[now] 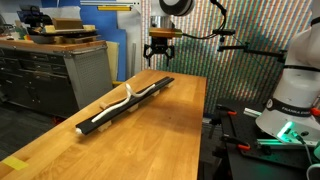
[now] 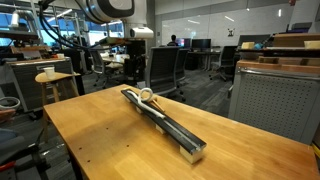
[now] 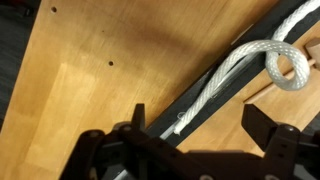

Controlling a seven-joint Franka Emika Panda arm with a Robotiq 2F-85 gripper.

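Observation:
A white braided rope (image 3: 215, 82) lies along a long black bar (image 3: 182, 105) on the wooden table. One rope end points toward the lower middle of the wrist view, and a loop curls at the right. In exterior view 1 the bar (image 1: 97, 122) runs diagonally with the rope (image 1: 128, 91) on it. My gripper is open, its two fingers spread to either side of the rope's end in the wrist view. The exterior views show the gripper (image 1: 158, 55) high above the table, well clear of the rope, with nothing held.
A light wooden piece (image 3: 278, 86) lies beside the rope loop. Pale blocks (image 2: 190, 155) show under the bar's near end. Bare tabletop (image 1: 150, 145) spreads in front of the bar. A stool (image 2: 56, 80) and office chairs stand behind the table.

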